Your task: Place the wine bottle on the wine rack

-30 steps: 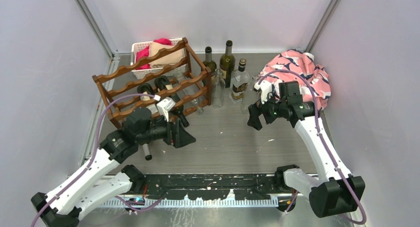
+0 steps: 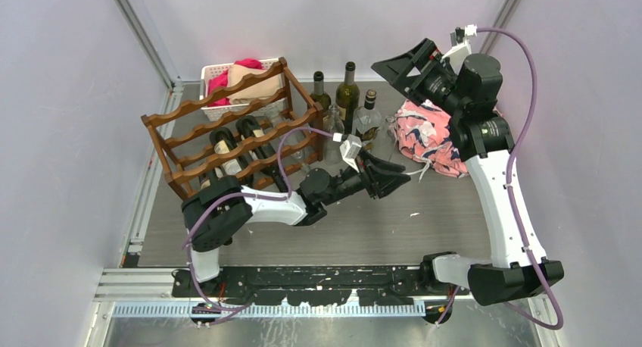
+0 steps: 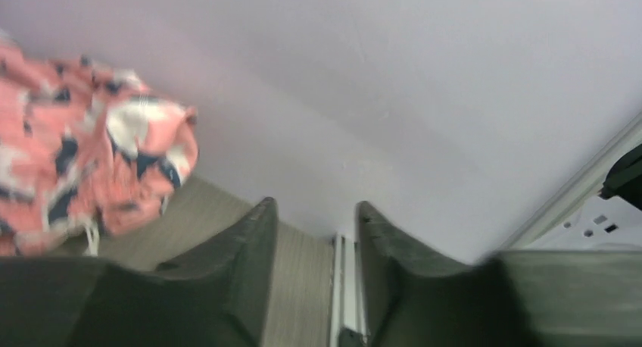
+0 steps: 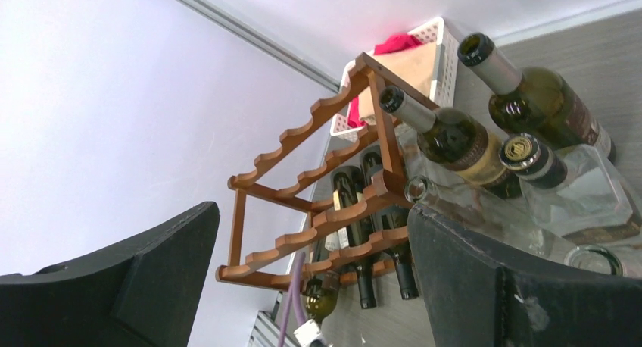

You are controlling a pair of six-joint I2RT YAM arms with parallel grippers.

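Note:
The wooden wine rack (image 2: 250, 135) stands at the left of the table, with several dark bottles lying in it; one dark bottle (image 4: 350, 203) shows a pale label. Right of the rack, two green wine bottles (image 2: 347, 98) stand upright. My left gripper (image 2: 395, 179) is over the table's middle, partly open, with nothing between its fingers. High at the back right, my right gripper (image 2: 397, 82) is wide open and empty; in the right wrist view, rack and bottles lie beyond its fingers (image 4: 163, 264). The left arm covers the rack's lower front in the top view.
A clear bottle with a dark cap (image 2: 368, 122) and other clear glass stand beside the green bottles. A white basket (image 2: 215, 110) sits behind the rack, and pink patterned cloth (image 2: 424, 135) at the back right. The front right tabletop (image 2: 447, 218) is clear.
My left gripper has swept right, away from the rack's front, and its fingers have narrowed. My right gripper has risen and moved toward the back. Rack and bottles look unmoved.

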